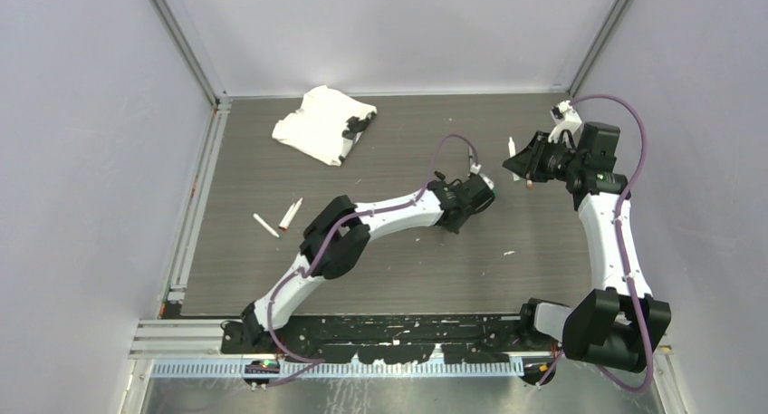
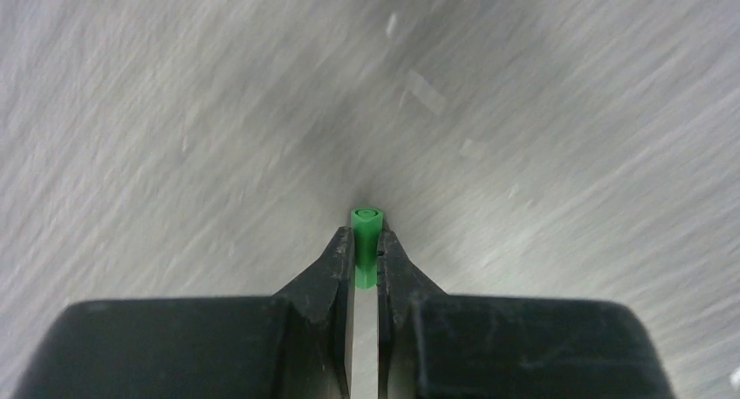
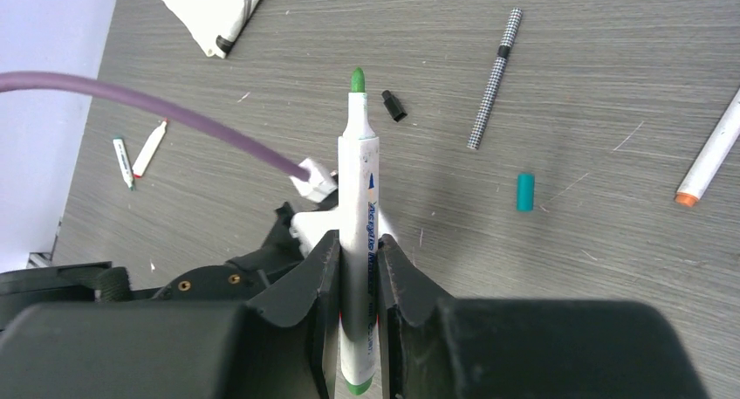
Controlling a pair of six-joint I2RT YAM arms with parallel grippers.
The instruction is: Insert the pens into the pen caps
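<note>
A short green cap (image 2: 366, 255) stands between the fingertips of my left gripper, which is shut on it; one round end shows at the top. My right gripper has its fingers on both sides of a white marker (image 3: 358, 181) with a bare green tip, touching its barrel. The tip points away from the gripper. In the top view this marker's tip end shows left of the right gripper. On the table lie a teal cap (image 3: 525, 192), a black cap (image 3: 394, 105), a checked pen (image 3: 496, 80) and a white marker with an orange end (image 3: 711, 150).
Two white markers (image 1: 265, 226) (image 1: 291, 214) lie together at the table's left. Farther back is a crumpled white cloth (image 1: 326, 124). My left arm (image 1: 389, 219) reaches across the middle. The front right of the table is mostly bare.
</note>
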